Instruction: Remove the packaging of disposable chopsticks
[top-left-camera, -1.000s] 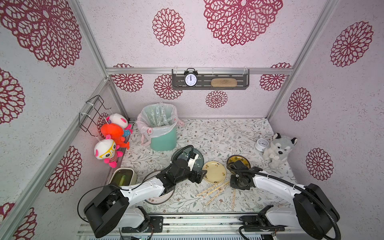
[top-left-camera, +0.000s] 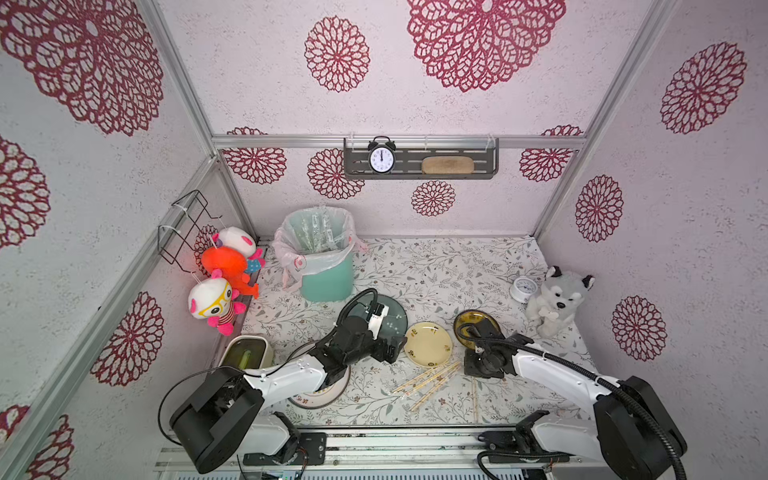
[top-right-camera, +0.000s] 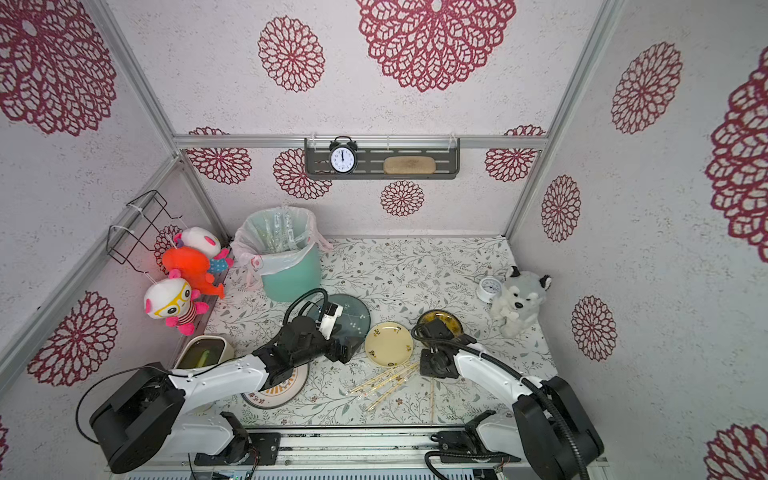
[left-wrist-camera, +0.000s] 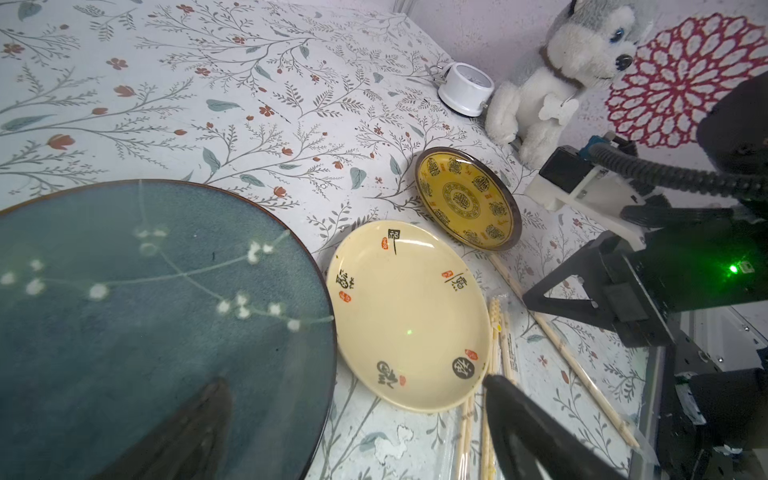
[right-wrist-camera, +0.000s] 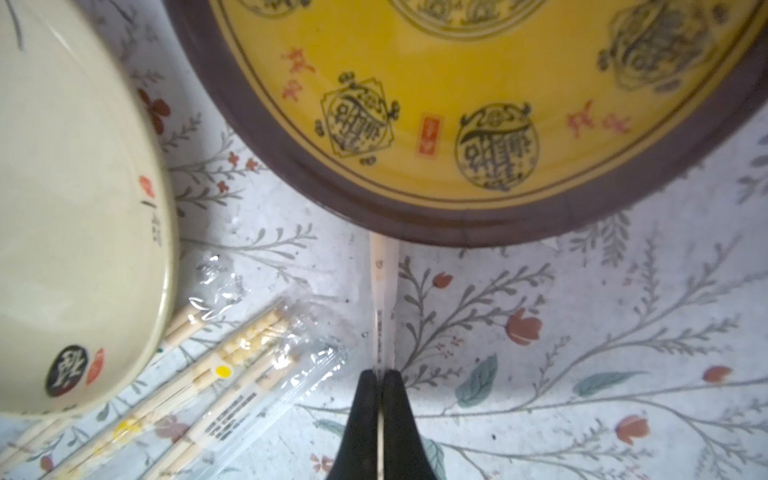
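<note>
A single wrapped pair of chopsticks (right-wrist-camera: 382, 276) runs in line with my right gripper, its far end passing under the brown-rimmed yellow plate (right-wrist-camera: 480, 220). The right fingers are shut; the packet passes at their tips, and whether its thin wrapper is caught between them I cannot tell. Several more wrapped chopsticks (right-wrist-camera: 172, 400) lie to the left, their clear film ends crinkled. In the left wrist view, my left gripper stands open and empty above the cream plate (left-wrist-camera: 408, 320) and the dark blue-green plate (left-wrist-camera: 160, 320).
A green bin (top-left-camera: 328, 280) with a clear liner and plastic film inside stands at the back left. A lidded box (top-left-camera: 245, 352) and a white plate (top-left-camera: 324, 397) sit near the left arm. Right of the plates are a plush husky (top-left-camera: 560, 300) and a small white clock (top-left-camera: 524, 289). The back middle is clear.
The left arm drew back a little to the left. My right gripper moved slightly right since about a second ago, and the single chopstick packet shifted right with it.
</note>
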